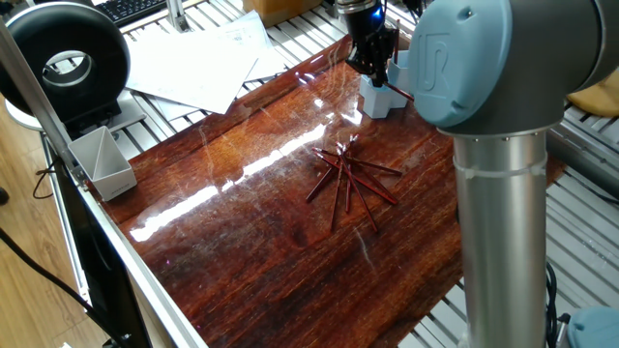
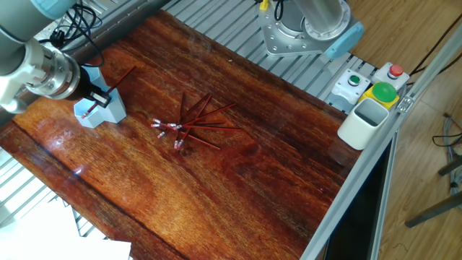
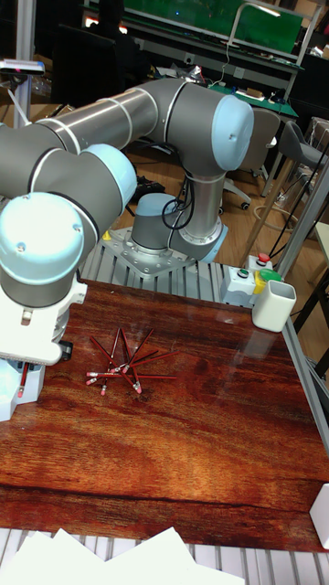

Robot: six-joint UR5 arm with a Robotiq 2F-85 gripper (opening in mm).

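My gripper [image 2: 103, 97] is at the light-blue holder [image 2: 114, 110], shut on a dark red pencil [image 2: 125, 76]. The pencil slants across the holder, with one end over its opening and the other out past its side; whether it touches the rim I cannot tell. In exterior view 1, the gripper [image 1: 378, 81] partly covers the holder [image 1: 383, 102] near the table's far edge. Several similar red pencils [image 2: 206, 128] lie crossed in a loose heap on the wooden table, their pale ends bunched together. In exterior view 3, the arm hides the gripper's fingers.
A white cup-like container [image 2: 363, 124] stands by the table's edge, near the green and red buttons [image 2: 385, 92]. Another white box [image 1: 103, 162] sits at the table edge in exterior view 1. White papers [image 1: 193, 68] lie beyond the table. Much of the tabletop [image 2: 238, 195] is bare.
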